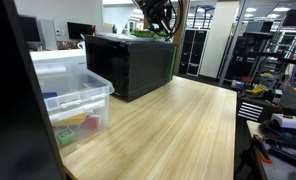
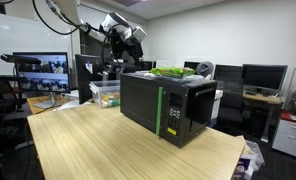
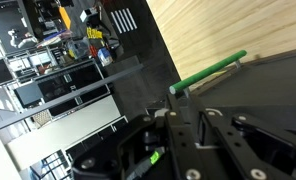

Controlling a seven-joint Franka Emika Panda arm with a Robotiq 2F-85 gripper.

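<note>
A black microwave [image 2: 138, 101] stands on the wooden table, with a green vertical handle [image 2: 159, 112] on its front. In the wrist view, the green handle [image 3: 208, 72] runs diagonally against the dark door, above the pale tabletop. My gripper is at the lower middle of that view, its tips appearing close to one end of the handle; whether they touch it cannot be told. How far the fingers stand apart is hard to make out, and nothing shows held. In exterior view 1, the dark arm end with loose cables [image 1: 158, 14] shows above the microwave [image 1: 136, 70].
Green items [image 2: 174, 72] lie on top of the microwave. A clear plastic bin [image 1: 78, 105] with colored objects sits beside it on the table [image 1: 153, 130]. The tabletop in front is bare. Desks and monitors [image 2: 263, 77] stand beyond.
</note>
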